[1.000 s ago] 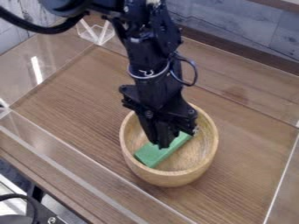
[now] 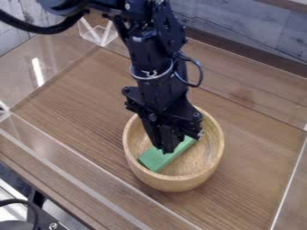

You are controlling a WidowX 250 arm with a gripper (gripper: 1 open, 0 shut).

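The black robot arm reaches down from the top centre, its gripper (image 2: 161, 120) hanging over a round wooden bowl (image 2: 199, 172). A green block (image 2: 157, 157) lies inside the bowl, partly hidden by the gripper. Whether the fingers are open or shut is not clear in this view.
The wooden table (image 2: 72, 117) is clear to the left and right of the bowl. A wooden back wall (image 2: 252, 27) runs along the top right. A black cable or part (image 2: 18, 207) shows at the bottom left corner.
The arm and gripper have shifted very slightly. The bowl and green block look unmoved.
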